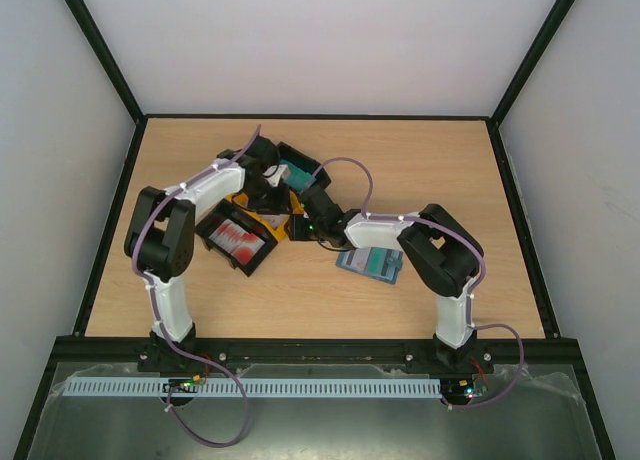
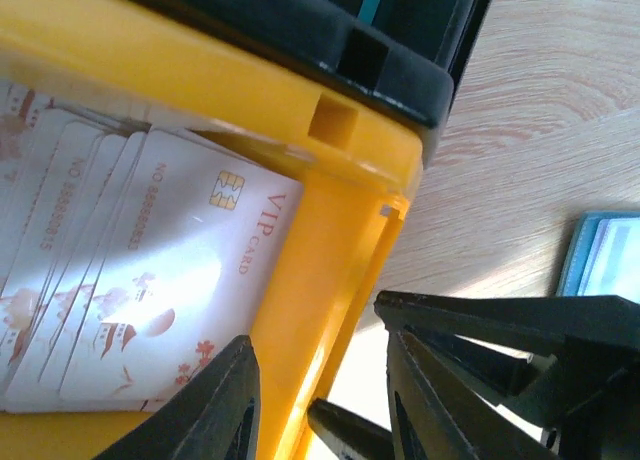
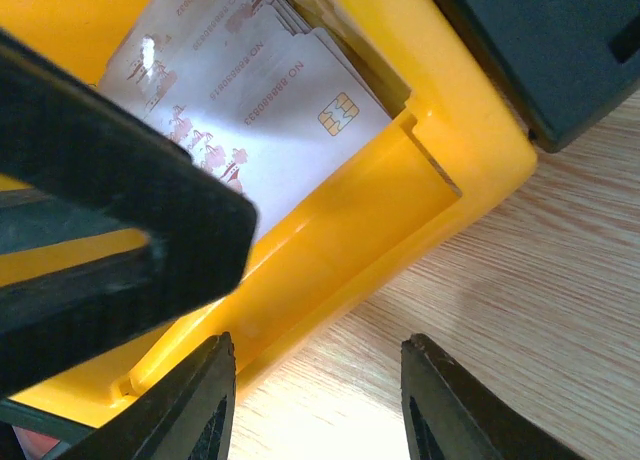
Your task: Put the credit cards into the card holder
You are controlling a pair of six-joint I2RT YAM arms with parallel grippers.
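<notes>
A yellow holder holds white VIP cards, stacked and leaning inside it; in the right wrist view the cards (image 3: 260, 110) show again. My left gripper is over the holder's end, fingers apart with its yellow wall and a tip of my right gripper seen between them. My right gripper is at the yellow rim, fingers apart, with the holder's edge and bare wood showing between them. In the top view both grippers meet over the yellow holder, which they partly hide. A black holder with red-and-white cards (image 1: 237, 238) lies at its lower left.
A black box with teal items (image 1: 298, 166) sits behind the yellow holder. A blue tray of cards (image 1: 368, 265) lies under the right arm. The back right and front of the wooden table (image 1: 450, 160) are clear.
</notes>
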